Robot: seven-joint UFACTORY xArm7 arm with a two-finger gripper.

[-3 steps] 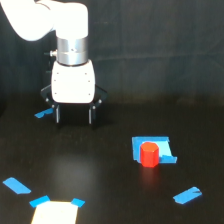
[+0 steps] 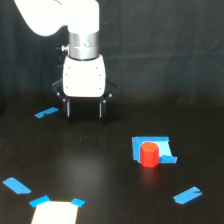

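Observation:
A small red block (image 2: 149, 154), rounded or many-sided, rests at the front of a blue taped patch (image 2: 162, 144) on the dark table, right of centre. My gripper (image 2: 85, 109) is up at the left and farther back, well apart from the red block. Its dark fingers stand wide apart, with nothing visible between them. A pale cream object (image 2: 55, 213) lies at the bottom edge, left of centre, partly cut off by the frame.
Strips of blue tape mark the table: one at the left front (image 2: 16, 186), one at the right front (image 2: 187, 195), one at the back left (image 2: 46, 112). Short tape pieces touch the cream object's corners. Bare dark table fills the middle.
My gripper has shifted right and slightly up in the view, its fingers still apart. The red block and the cream object have not moved.

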